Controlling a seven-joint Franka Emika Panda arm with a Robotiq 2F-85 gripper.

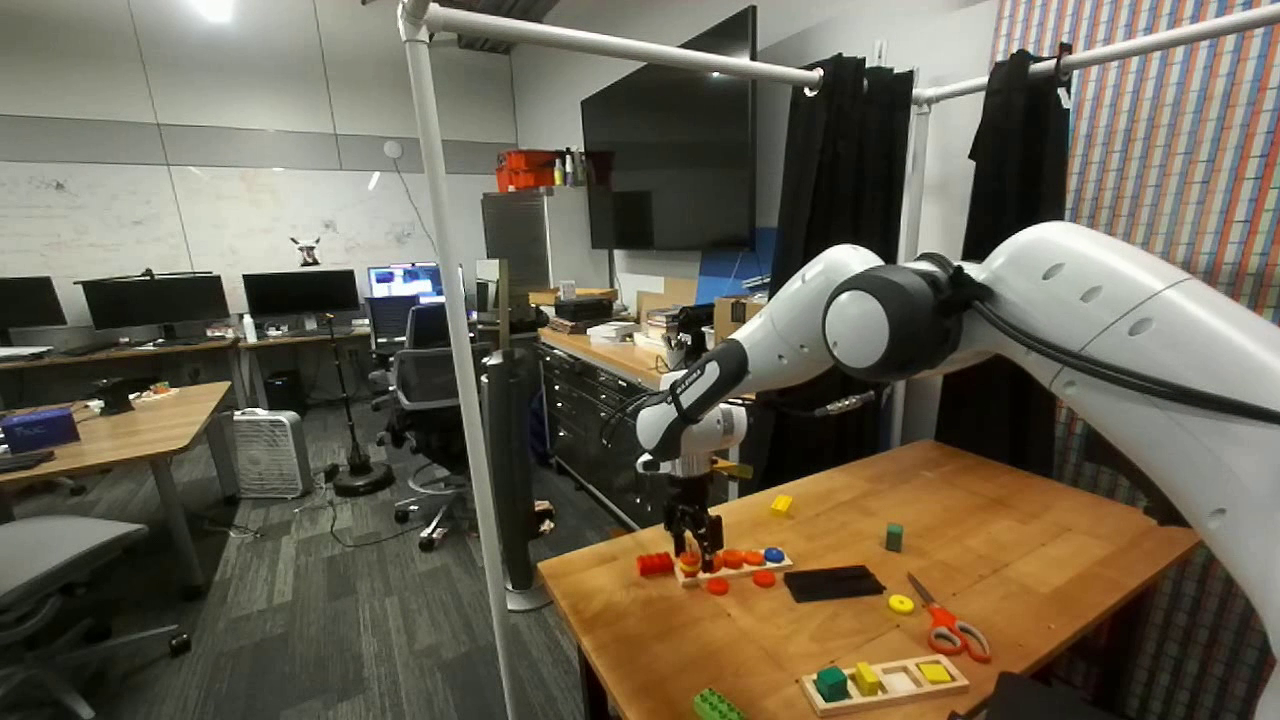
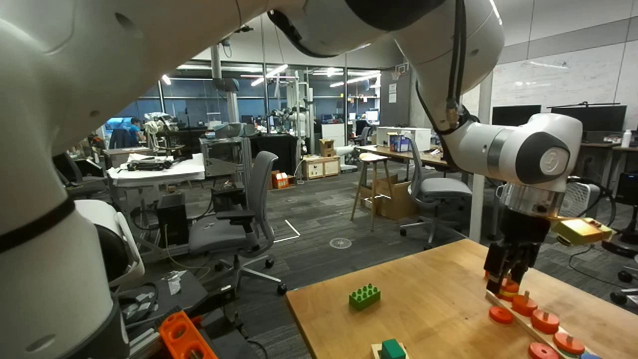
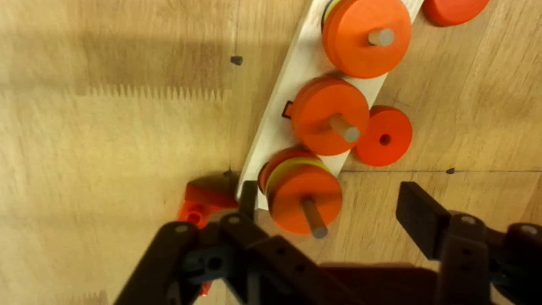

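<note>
Over the end peg of a pale wooden peg board I hold my gripper, its fingers apart. Between them, nearer the left finger, stands a stack of discs with an orange disc on top and a yellow one beneath. A clear gap separates the stack from the right finger. Further along the board, orange discs sit on the neighbouring pegs. A loose red disc lies flat against the board's side. In exterior view 1 the gripper is low at the board's left end.
A red block lies close beside the board, next to my left finger. Elsewhere on the table are a black mat, scissors, a yellow ring, a shape tray and a green brick. The table's right rear is mostly clear.
</note>
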